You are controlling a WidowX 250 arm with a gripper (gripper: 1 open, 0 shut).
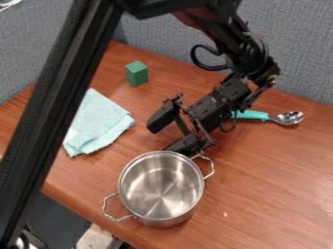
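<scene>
My black gripper (185, 146) hangs low over the wooden table just behind a steel pot (156, 190), its lower end close to the pot's back right handle. Its fingers are dark and partly hidden, so their opening and anything between them cannot be made out.
A green cube (136, 74) sits at the back left, a pale cyan cloth (93, 124) left of the arm. A spoon with a turquoise handle (287, 119) lies behind the arm to the right. The front right of the table (267, 195) is clear. A black post crosses the left side.
</scene>
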